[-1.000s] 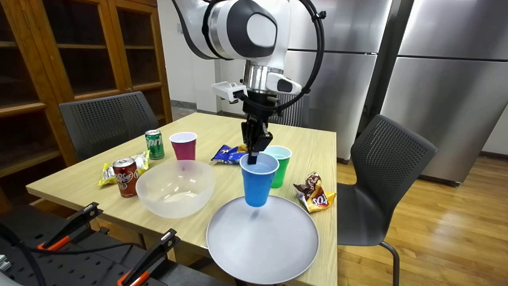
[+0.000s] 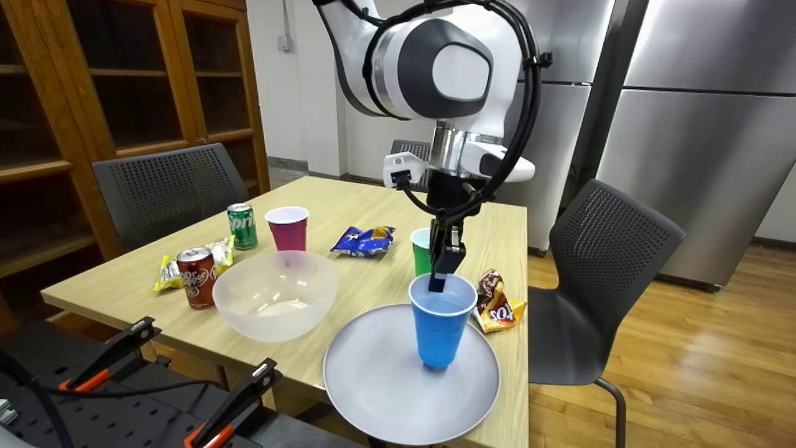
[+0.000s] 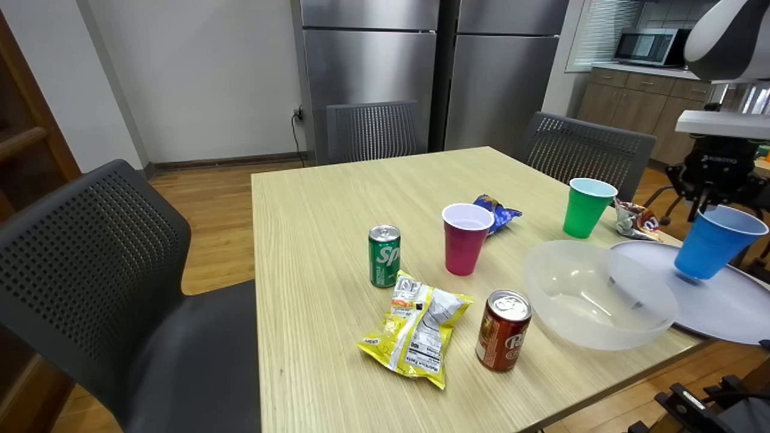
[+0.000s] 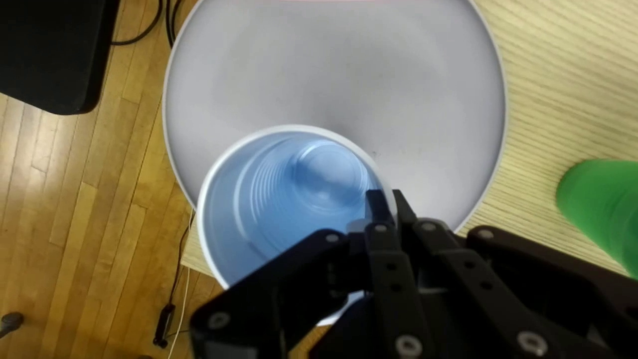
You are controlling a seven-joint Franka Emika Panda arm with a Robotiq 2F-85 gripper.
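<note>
My gripper is shut on the rim of a blue cup (image 2: 440, 328), one finger inside it and one outside. Empty inside, the cup (image 4: 326, 173) is over the right part of the round grey plate (image 2: 373, 373). It leans somewhat in the second exterior view, where the cup (image 3: 711, 249) has its base close to the plate (image 3: 729, 310); whether the two touch, I cannot tell. Bare plate (image 4: 335, 66) surrounds the cup's base.
Behind the gripper stands a green cup (image 2: 421, 250). An orange-brown snack bag (image 2: 496, 302) lies right of the plate, and a frosted bowl (image 2: 276, 298) sits to its left. Farther left are a maroon cup (image 3: 465, 238), two cans and a yellow bag (image 3: 418, 332). A blue bag (image 2: 365, 241) lies behind.
My gripper and the blue cup have moved right and nearer to the first exterior camera, from the plate's far edge to over its right part. The other things have stayed put.
</note>
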